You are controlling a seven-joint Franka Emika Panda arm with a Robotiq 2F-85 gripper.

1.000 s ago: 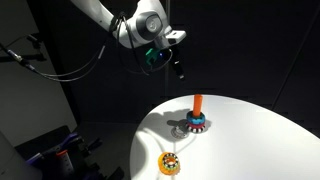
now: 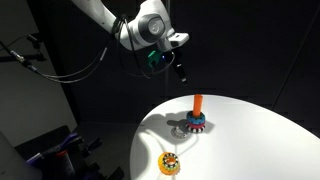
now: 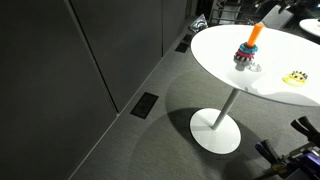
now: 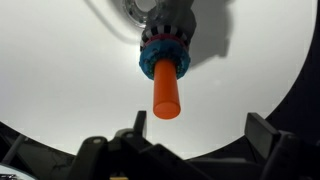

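On the white round table (image 2: 255, 140) stands an orange peg (image 2: 198, 104) rising from a small stack of blue and dark rings (image 2: 196, 122). Beside the stack lies a clear or silvery ring (image 2: 180, 131). Nearer the front edge is a yellow-orange ring (image 2: 169, 162) with dark spots. My gripper is open and empty, its black fingers (image 4: 262, 132) wide apart in the wrist view. It hangs well above the table, and the orange peg points up toward the gap from slightly ahead of it.
The right part of the tabletop is bare. In exterior view 2 the table stands on a single pedestal with a round white base (image 3: 215, 131). A loose cable (image 2: 75, 72) loops along the arm.
The arm's head has shifted very slightly in exterior view 1. Things on the table have stayed where they were.
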